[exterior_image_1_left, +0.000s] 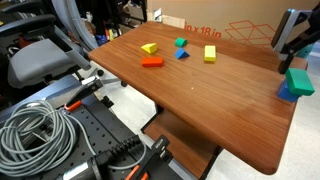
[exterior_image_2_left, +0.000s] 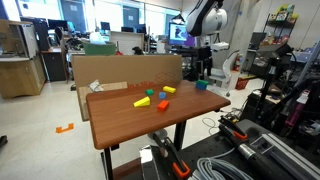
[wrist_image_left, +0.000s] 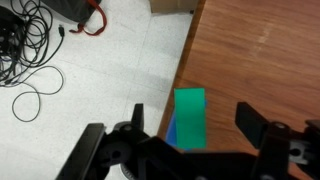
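Note:
A green block (exterior_image_1_left: 300, 82) rests on top of a blue block (exterior_image_1_left: 287, 94) near the table's right edge. The wrist view shows the green block (wrist_image_left: 190, 118) from above, with slivers of the blue block (wrist_image_left: 171, 131) showing past its sides, so the two are not quite aligned. My gripper is open above them, a dark finger apart from the green block on either side and nothing held. In exterior view 1 the gripper is partly cut off by the frame's right side.
On the wooden table (exterior_image_1_left: 215, 110) are yellow blocks (exterior_image_1_left: 210, 53), a red block (exterior_image_1_left: 152, 62), a blue piece (exterior_image_1_left: 182, 53) and a smaller green piece (exterior_image_1_left: 180, 42). Table's middle and front are clear. A cardboard panel (exterior_image_2_left: 125, 72) stands behind.

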